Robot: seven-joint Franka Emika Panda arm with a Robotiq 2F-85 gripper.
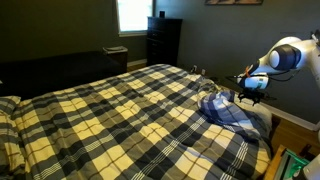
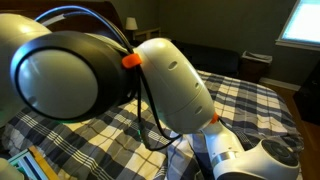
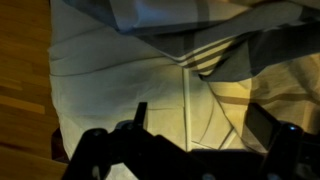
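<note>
A plaid blanket (image 1: 120, 110) in black, cream and yellow covers most of the bed. Near the robot's side its bunched, bluish folded part (image 1: 226, 108) lies on the mattress, and the same fold (image 3: 200, 35) crosses the top of the wrist view. Below that fold a bare pale sheet (image 3: 120, 95) shows. My gripper (image 1: 250, 98) hovers by the bed's right edge, close to the folded part. In the wrist view the gripper is open, its fingers wide apart over the sheet, with nothing held between them.
Wooden floor (image 3: 25, 100) lies beyond the bed's edge. A dark dresser (image 1: 164, 42) and a small nightstand (image 1: 114, 54) stand at the back, by a bright window (image 1: 135, 15). In exterior view 2 my arm (image 2: 175, 80) hides much of the bed.
</note>
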